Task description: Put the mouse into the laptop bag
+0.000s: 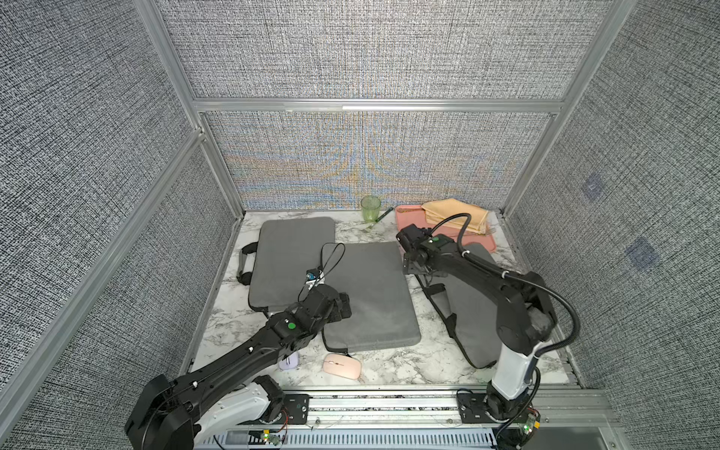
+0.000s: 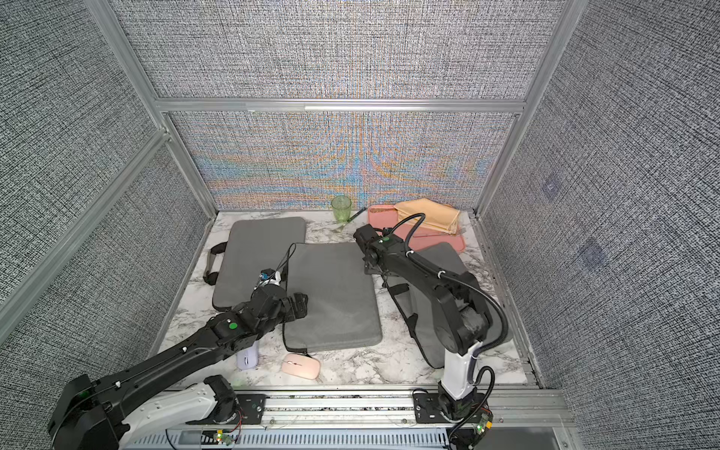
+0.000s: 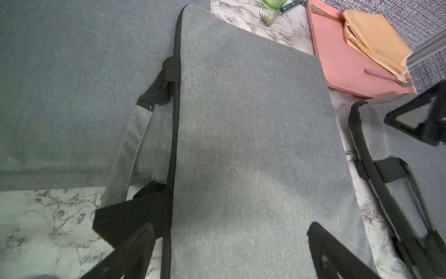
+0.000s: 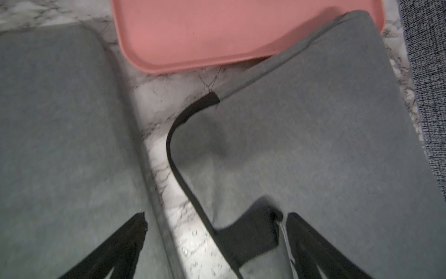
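A pale pink mouse point(image 1: 342, 366) lies on the marble table by the front edge. Left of it is a lilac mouse point(image 2: 247, 357), partly covered by the left arm in the top left view. Three grey laptop bags lie flat: a left bag point(image 1: 294, 251), a middle bag point(image 1: 375, 300) and a right bag point(image 4: 316, 130). My left gripper is open above the middle bag, nothing between its fingers. Over the gap between the middle and right bags, near their far ends, my right gripper stands open and empty.
At the back right is a pink tray point(image 4: 232, 28) carrying a folded yellow cloth point(image 1: 456, 213) and cutlery. A green glass point(image 1: 370, 208) stands at the back beside a fork point(image 3: 271, 16). Bare table shows in front of the middle bag.
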